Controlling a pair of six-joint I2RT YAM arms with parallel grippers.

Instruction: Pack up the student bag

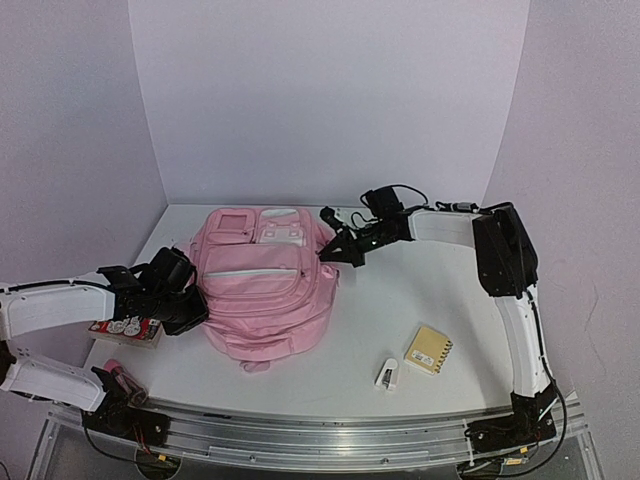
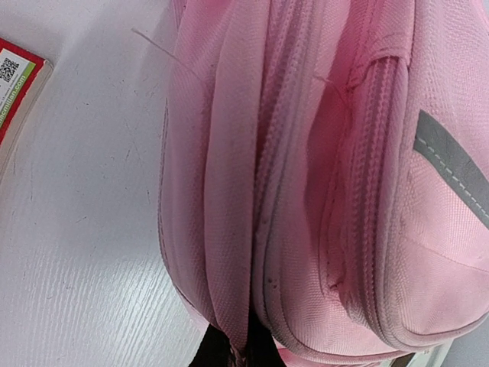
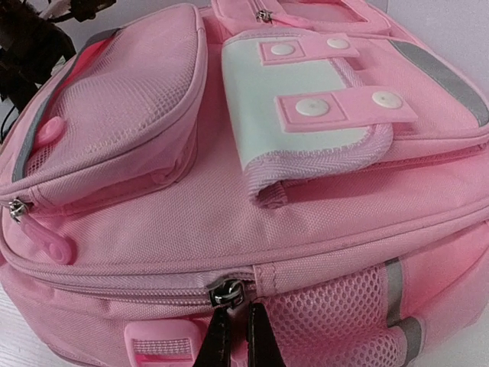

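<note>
A pink backpack lies on its back, front pockets up, on the white table. At its left side my left gripper is shut on a fold of the pink fabric, which the left wrist view shows running down between the fingers. On the bag's other side, my right gripper has closed at the seam. The right wrist view shows a metal zipper slider right at its fingertips, with its pink pull between them. The main zipper looks shut along the visible stretch.
A yellow spiral notebook and a white stapler-like item lie at front right. Books and a pink item rest at left, partly behind the left arm. Table between bag and notebook is clear.
</note>
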